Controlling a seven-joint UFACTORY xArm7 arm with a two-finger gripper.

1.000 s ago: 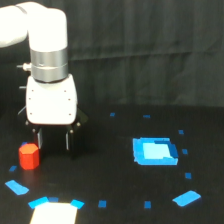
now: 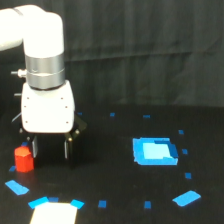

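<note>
A small red block (image 2: 23, 159) sits on the black table at the far left. My gripper (image 2: 51, 151) points straight down just right of it. Its two dark fingers stand wide apart with nothing visible between them. The left finger is close to the block's right side; whether they touch I cannot tell. The block lies outside the fingers.
A blue-taped square (image 2: 137, 153) with a pale centre (image 2: 157, 151) lies on the table to the right. A pale object (image 2: 54, 213) borders the front edge, near blue tape strips. Small blue marks dot the otherwise clear table.
My gripper has come down and shifted slightly left. The red block has also moved a little to the left and toward the front.
</note>
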